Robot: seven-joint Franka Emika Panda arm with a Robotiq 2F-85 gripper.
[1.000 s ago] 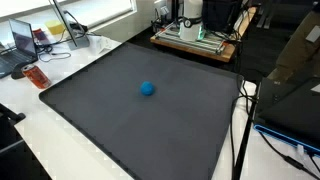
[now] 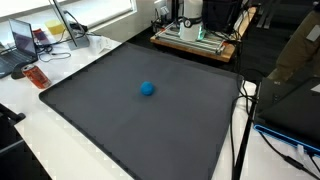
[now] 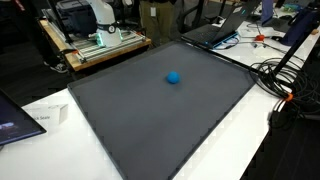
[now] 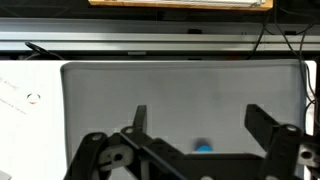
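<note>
A small round blue object (image 2: 147,88) lies on the dark grey board (image 2: 120,120), towards its far side in exterior view 1. Exterior view 2 has the same blue object (image 3: 173,77) near the board's far edge. In the wrist view the blue object (image 4: 204,149) shows low, partly covered by the gripper. My gripper stands open above the board, its two dark fingers wide apart and nothing between them. Neither exterior view has the fingers in it.
An orange-red can (image 2: 36,77) and a laptop (image 2: 24,42) stand left of the board. Cables (image 3: 280,80) run along one side of it. A wooden-topped stand (image 2: 200,40) is beyond the far edge. Most of the board is bare.
</note>
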